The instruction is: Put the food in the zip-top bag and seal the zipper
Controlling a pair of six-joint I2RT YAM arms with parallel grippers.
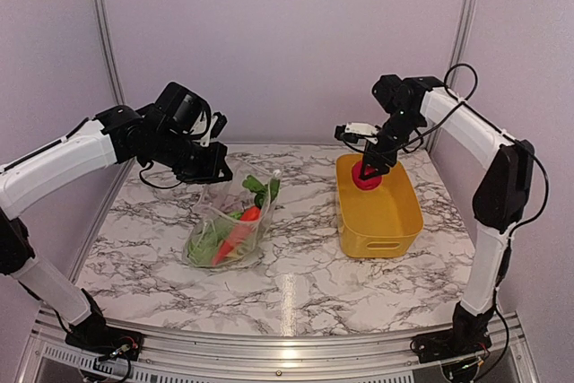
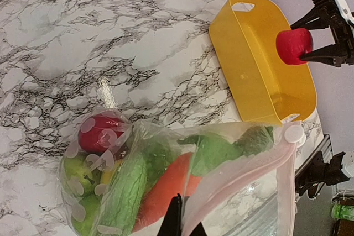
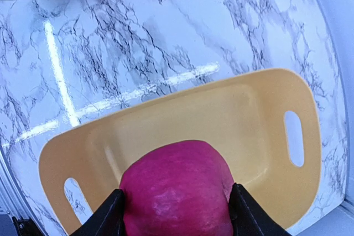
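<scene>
A red apple (image 3: 177,186) is pinched between the fingers of my right gripper, which is shut on it. In the top view, apple and gripper are over the far part of the yellow bin (image 1: 381,219). The clear zip top bag (image 1: 194,246) rests on the table at left, its mouth spread. Inside it are an orange carrot (image 2: 164,194), leafy greens (image 2: 213,153), a green vegetable (image 2: 126,192), another red item (image 2: 100,132) and green round ones (image 2: 79,174). My left gripper is shut on the bag's mouth edge.
Apart from the apple, the bin looks empty; its walls stand high around the opening. Bare marble table (image 1: 300,221) lies between bag and bin. A white slider (image 2: 294,132) sits at one end of the bag's zipper.
</scene>
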